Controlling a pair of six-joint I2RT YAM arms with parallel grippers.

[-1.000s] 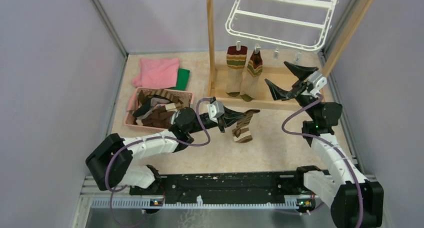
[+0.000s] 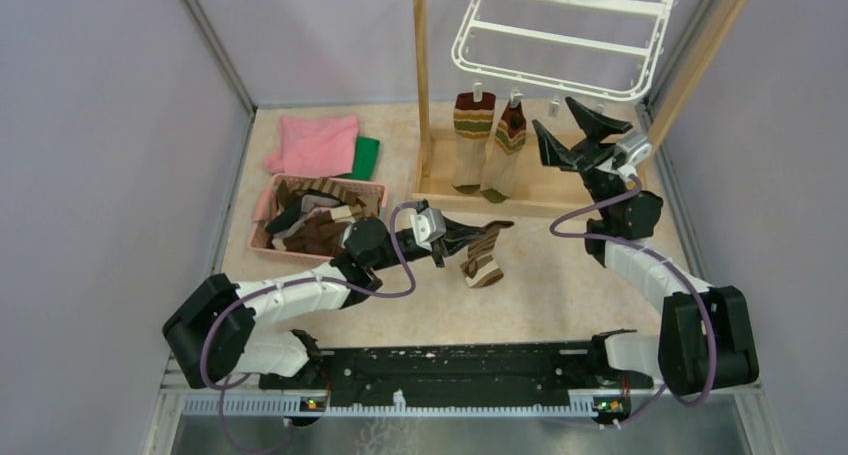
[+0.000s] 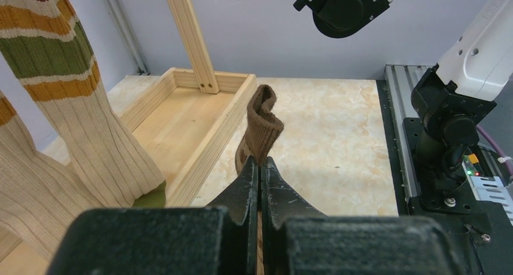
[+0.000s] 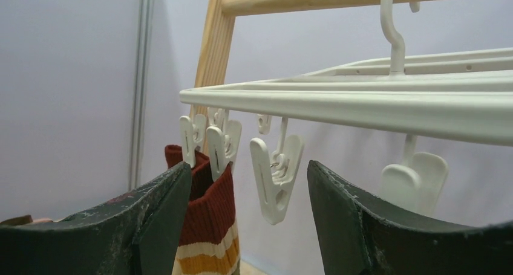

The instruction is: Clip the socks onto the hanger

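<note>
A brown striped sock [image 2: 483, 260] hangs from my left gripper [image 2: 470, 235], which is shut on it; in the left wrist view the cuff [image 3: 261, 124] sticks up past the fingertips. My right gripper [image 2: 568, 125] stands open near the white hanger [image 2: 560, 83]; in the right wrist view an empty clip [image 4: 272, 178] sits between and beyond its fingers. Two striped socks [image 2: 473, 145] [image 2: 505, 155] hang from clips at the hanger's front left.
A wooden frame and base [image 2: 550, 200] hold the hanger. A pink basket [image 2: 262, 237] of socks stands at left, with pink cloth [image 2: 310, 140] and green cloth [image 2: 362, 160] behind it.
My right gripper has moved up toward the hanger and its clips. My left gripper with the sock has shifted very slightly left.
</note>
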